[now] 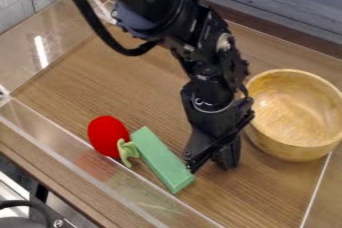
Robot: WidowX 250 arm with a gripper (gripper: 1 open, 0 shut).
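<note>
The black robot arm reaches down to the wooden table, its gripper (211, 160) low beside a green rectangular block (164, 161), just to the block's right. The fingertips are dark and partly hidden, and I cannot make out whether they are apart. A red object with a light green part (107, 134) lies left of the block, touching or very near it. A large tan bowl (294, 90) stands to the right of the gripper, very close to the arm.
The wooden table (94, 82) has free room at the upper left and lower right. A clear edge strip runs along the front left, with cables beyond it. A pale wall (267, 2) stands at the back.
</note>
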